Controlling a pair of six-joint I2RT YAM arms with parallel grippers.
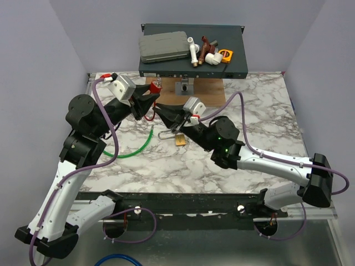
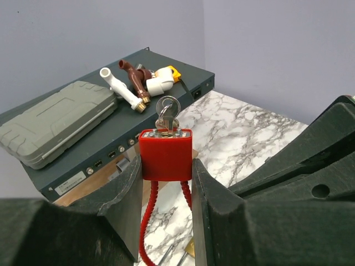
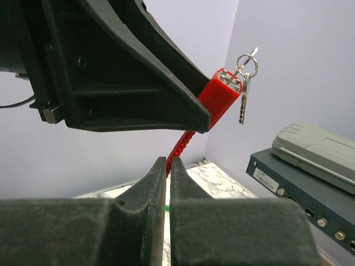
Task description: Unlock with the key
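Observation:
A red padlock (image 2: 165, 156) with silver keys (image 2: 168, 114) on top is gripped between the fingertips of my left gripper, its red cord hanging below. My right gripper is beside it, fingertips together in the right wrist view, over the red cord, which runs down behind them; whether they hold the cord I cannot tell. In the top view a brass padlock (image 1: 180, 139) lies on the marble table below the arms.
A dark shelf unit (image 1: 233, 69) at the back carries a grey case (image 1: 163, 46), pipe fittings and a yellow tape measure. A green hose (image 1: 130, 153) lies on the left of the table. The right of the table is clear.

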